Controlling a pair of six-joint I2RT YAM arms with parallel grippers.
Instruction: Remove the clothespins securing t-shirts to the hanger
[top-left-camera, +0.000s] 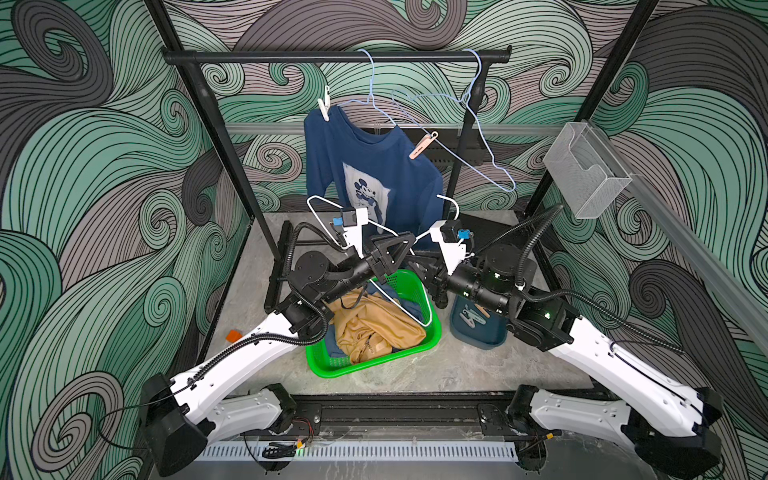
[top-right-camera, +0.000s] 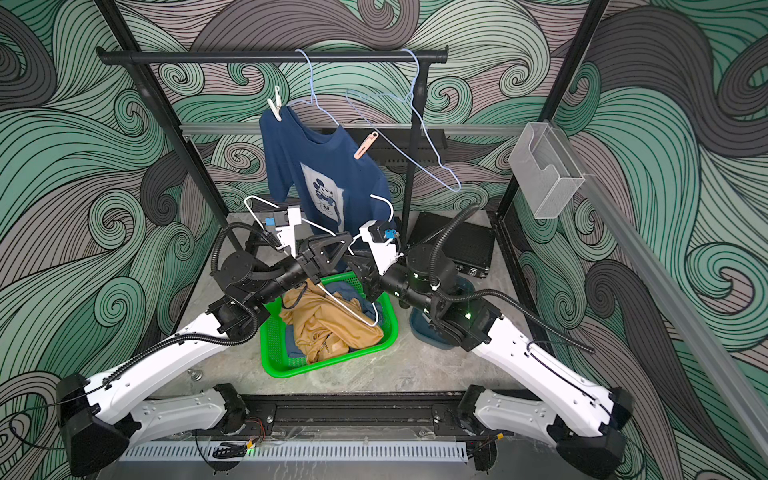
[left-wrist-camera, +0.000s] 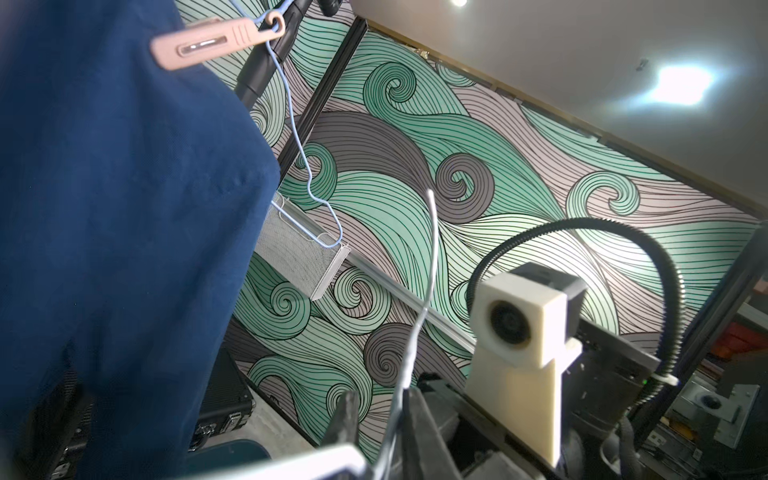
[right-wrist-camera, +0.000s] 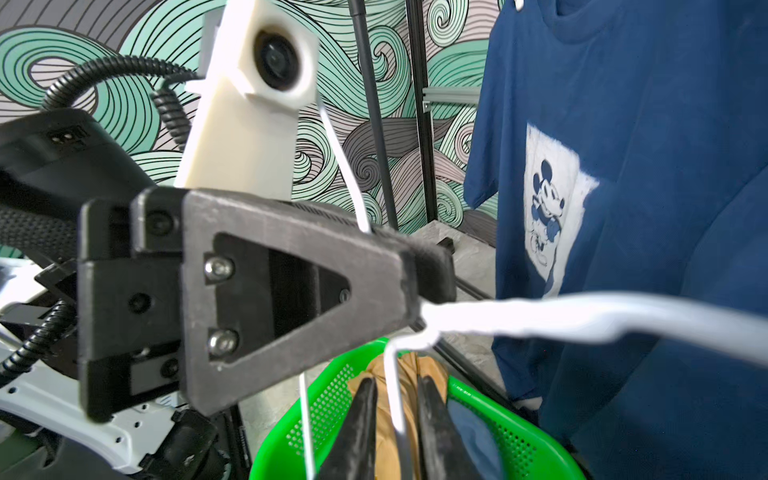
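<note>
A navy t-shirt hangs on the rail with a white clothespin at its left shoulder and a pink clothespin at its right shoulder. My left gripper and right gripper meet low before the shirt, with a white hanger between them. In both wrist views the hanger's wire runs at the fingertips; whether either finger grips it is unclear. The left gripper fills much of the right wrist view.
A green basket of clothes sits below the grippers. A blue tray with loose clothespins is to its right. Blue hangers hang on the rail, and a mesh holder is on the right.
</note>
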